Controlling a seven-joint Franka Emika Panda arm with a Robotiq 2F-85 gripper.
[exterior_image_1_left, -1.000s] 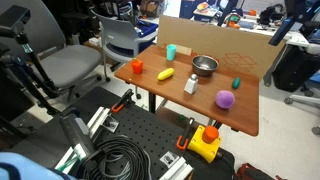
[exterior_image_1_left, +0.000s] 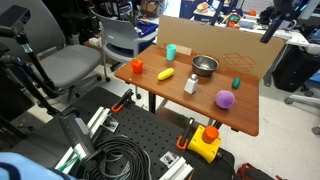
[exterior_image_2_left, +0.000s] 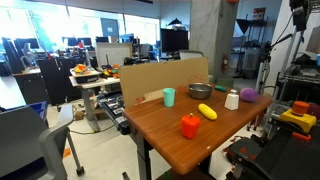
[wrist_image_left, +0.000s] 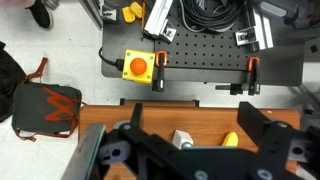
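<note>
My gripper is open, its two dark fingers wide apart in the wrist view with nothing held between them. It hangs high above the wooden table (exterior_image_1_left: 150, 82), clear of everything on it. Across the tabletop stand a red-orange fruit (exterior_image_1_left: 137, 66), a yellow banana (exterior_image_1_left: 167, 74), a white bottle (exterior_image_1_left: 191, 85), a metal bowl (exterior_image_1_left: 204, 65), a purple ball (exterior_image_1_left: 225, 99), a small green item (exterior_image_1_left: 236, 83) and a teal cup (exterior_image_1_left: 171, 51). Between the fingers in the wrist view, the bottle (wrist_image_left: 182, 139) shows near the gripper body. The banana (wrist_image_left: 231, 139) lies beside the right finger.
A cardboard panel (exterior_image_2_left: 160, 80) stands along the table's back edge. In front is a black perforated base (exterior_image_1_left: 150, 135) with coiled cables (exterior_image_1_left: 120, 158) and a yellow box with an orange button (exterior_image_1_left: 210, 134). A grey chair (exterior_image_1_left: 122, 38) stands left; a backpack (wrist_image_left: 48, 108) lies on the floor.
In exterior view 1 my gripper at the top right has shifted slightly. The objects on the table have stayed in place.
</note>
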